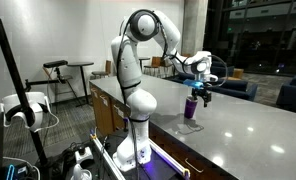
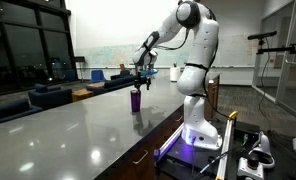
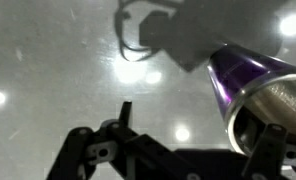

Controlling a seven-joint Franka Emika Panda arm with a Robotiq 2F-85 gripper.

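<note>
A purple cup [image 3: 233,75] with a metallic rim stands on the grey table, its open mouth facing my camera at the right of the wrist view. In the first exterior view the same purple cup [image 1: 190,109] is upright under my gripper [image 1: 201,91]. Wide apart at the bottom of the wrist view are the dark fingers [image 3: 118,135], so the gripper is open. Bare tabletop shows between them on the left, while the right finger overlaps the cup's mouth; whether it reaches inside or touches, I cannot tell. The second exterior view has the purple cup [image 2: 136,101] just below the gripper.
The long glossy table [image 1: 243,130] is clear around the cup, with wide free room away from the arm's base. A blue chair is behind the table in that view. Dark sofas [image 1: 293,98] stand farther back.
</note>
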